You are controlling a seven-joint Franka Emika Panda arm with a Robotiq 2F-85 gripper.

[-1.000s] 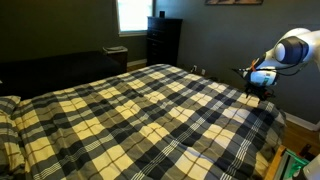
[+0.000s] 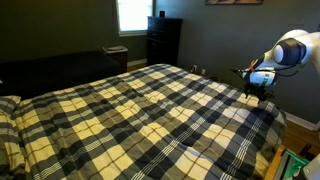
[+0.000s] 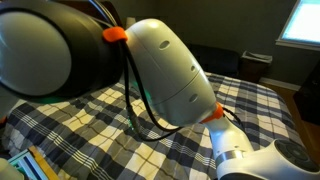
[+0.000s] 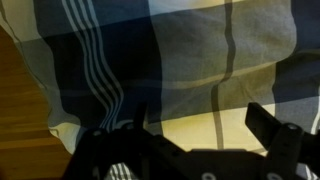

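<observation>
A plaid blanket (image 2: 150, 115) in navy, white and tan is spread over the bed, and its edge hangs at the right near my arm. My gripper (image 2: 262, 95) is above that right-hand edge. In the wrist view the gripper stands open, its two dark fingers wide apart and only blanket (image 4: 185, 65) showing beyond the gap. The cloth there has a few soft folds, and its edge runs down the left side. My arm hides much of the blanket (image 3: 95, 140) in the second exterior view, and the gripper cannot be made out there.
Wooden floor (image 4: 22, 100) shows left of the cloth edge in the wrist view. A dark dresser (image 2: 164, 42) and a low, dark couch or bench (image 2: 60, 72) stand beyond the bed. The blanket's wide middle is clear of objects.
</observation>
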